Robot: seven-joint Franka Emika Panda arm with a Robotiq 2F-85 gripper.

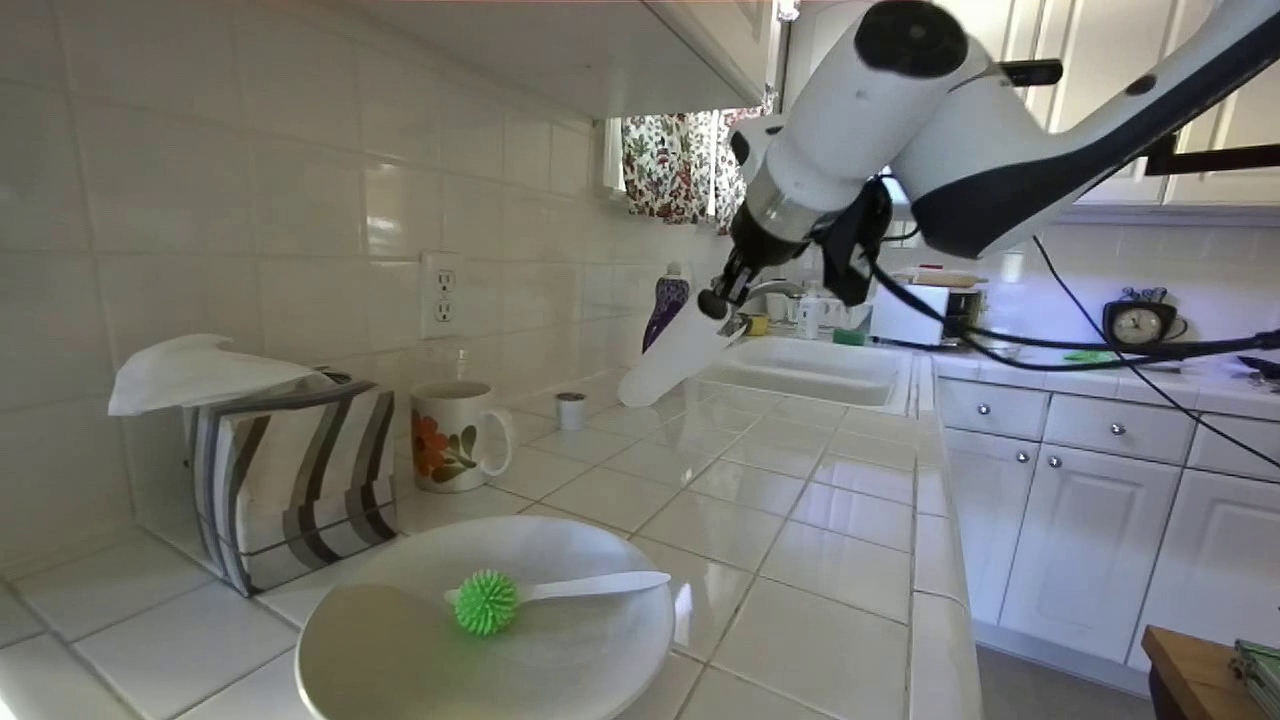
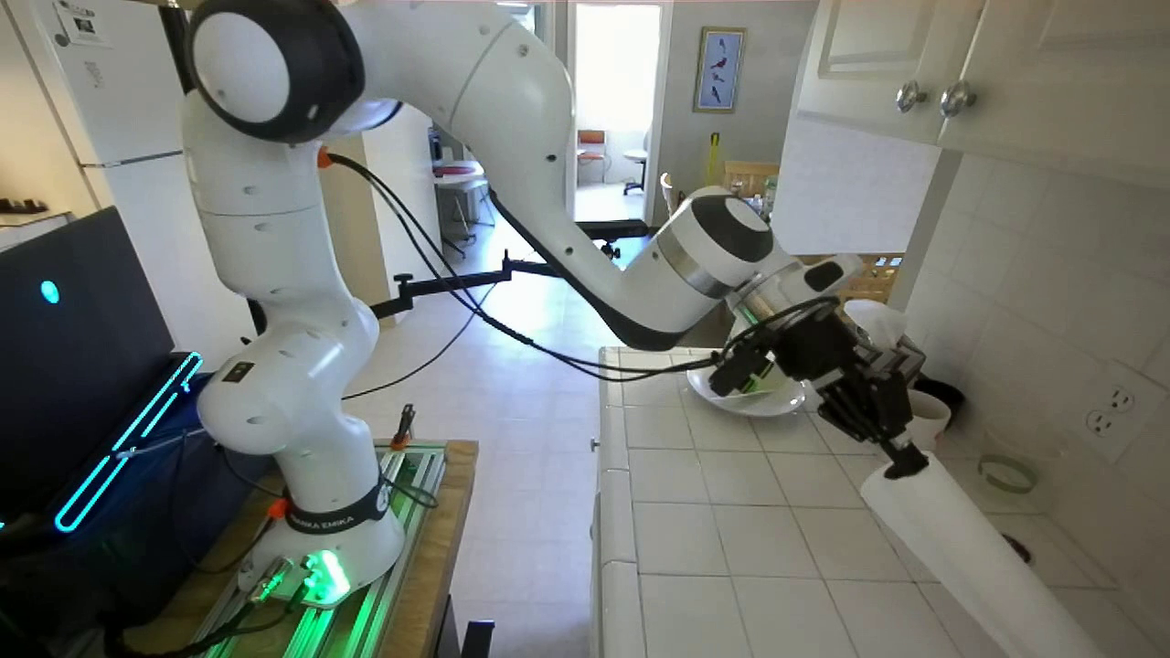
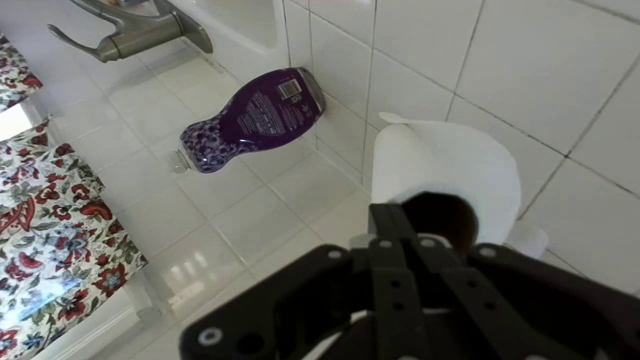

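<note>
A white paper roll (image 1: 674, 354) slants from the tip of my gripper (image 1: 716, 307), clear of the counter. In the second exterior view the roll (image 2: 982, 554) reaches down and right from the gripper (image 2: 906, 461). The wrist view shows the roll's dark, hollow end (image 3: 495, 165) at my fingers, which are close together on its near edge. My gripper is shut on the roll; how much of the wall lies between the fingers is hidden.
A purple soap bottle (image 3: 267, 114) stands by the tiled wall near the sink (image 1: 816, 372). Closer in are a flowered mug (image 1: 446, 438), a small white cup (image 1: 570, 414), a napkin holder (image 1: 300, 480) and a white bowl (image 1: 396, 654) with a green brush (image 1: 486, 602). The counter's middle is bare.
</note>
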